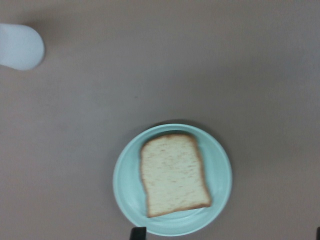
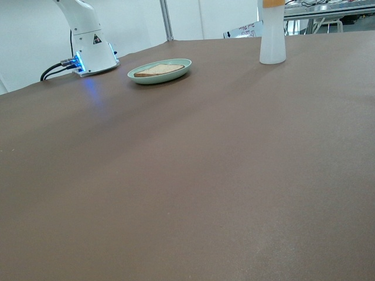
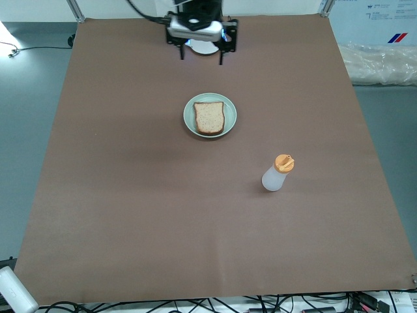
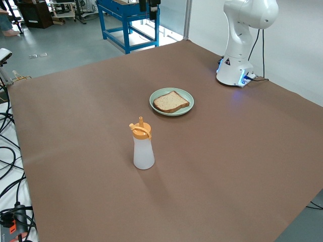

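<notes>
A slice of bread (image 3: pixel 209 117) lies flat on a pale green plate (image 3: pixel 230 122) near the middle of the brown table. A translucent bottle with an orange cap (image 3: pixel 277 173) stands apart from it, to the lower right in the camera left view; its lower part (image 1: pixel 20 46) shows at upper left in the wrist view. My gripper (image 3: pixel 201 56) hangs above the back of the table, beyond the plate, its two fingers apart. In the wrist view the dark fingertips show at the bottom edge, wide apart, with nothing held.
The arm's white base (image 4: pixel 233 72) stands at the table's back edge. Cables (image 3: pixel 195 304) and equipment run along the front edge. The rest of the table top (image 3: pixel 130 195) is clear.
</notes>
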